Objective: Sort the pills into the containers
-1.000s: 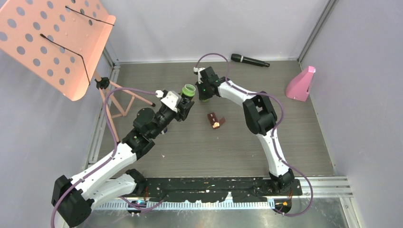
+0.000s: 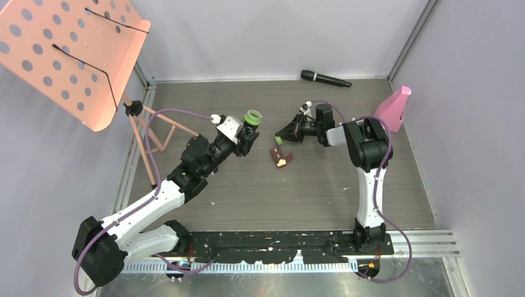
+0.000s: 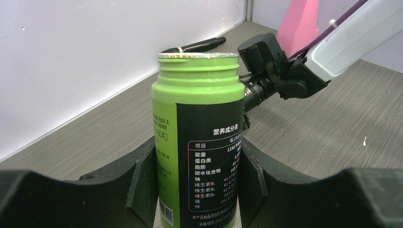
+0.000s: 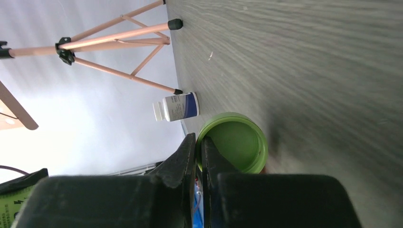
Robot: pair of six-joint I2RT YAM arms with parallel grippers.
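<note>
A green bottle (image 3: 206, 142) with a black label stands upright in the left wrist view, its threaded mouth bare at the top. My left gripper (image 2: 248, 135) is closed around its sides. Over the middle of the table, right of the bottle, my right gripper (image 2: 282, 134) is shut on the rim of a green cap (image 4: 240, 145), whose hollow inside faces the right wrist camera. Lying near the tripod foot in that view is a white bottle (image 4: 180, 107) with a blue label, mostly hidden from above by my left arm. Loose pills cannot be made out.
A small brown packet (image 2: 279, 157) lies just below the cap in the top view. A black microphone (image 2: 325, 78) is by the back wall, and a pink object (image 2: 392, 108) stands at the right. The tripod (image 2: 148, 150) occupies the left. The front right of the table is clear.
My right gripper moved away from the bottle to the right and toward the front with the green cap. My left gripper shifted a little right with the bottle.
</note>
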